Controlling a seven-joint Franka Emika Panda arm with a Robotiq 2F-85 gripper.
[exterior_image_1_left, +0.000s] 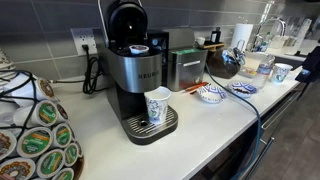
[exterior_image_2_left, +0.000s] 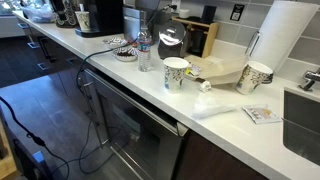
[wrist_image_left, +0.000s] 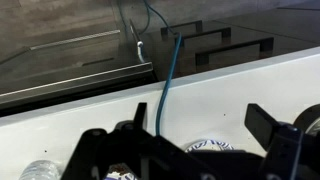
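In the wrist view my gripper stands open above the counter, its two black fingers wide apart with nothing between them. A patterned bowl (wrist_image_left: 208, 145) shows partly below and behind it. The coffee maker (exterior_image_1_left: 148, 70) has its lid raised, and a pod (exterior_image_1_left: 138, 49) shows in its top. On its drip tray stands a patterned paper cup (exterior_image_1_left: 157, 104). Several coffee pods (exterior_image_1_left: 36, 141) fill a rack at the left. Where the gripper is in the exterior views I cannot tell.
A clear bottle (exterior_image_2_left: 144, 50) and two patterned cups (exterior_image_2_left: 174, 74) stand along the counter, near a paper towel roll (exterior_image_2_left: 280, 35) and sink (exterior_image_2_left: 302, 125). A blue cable (wrist_image_left: 166, 85) crosses the counter's front edge. White counter before the coffee maker is clear.
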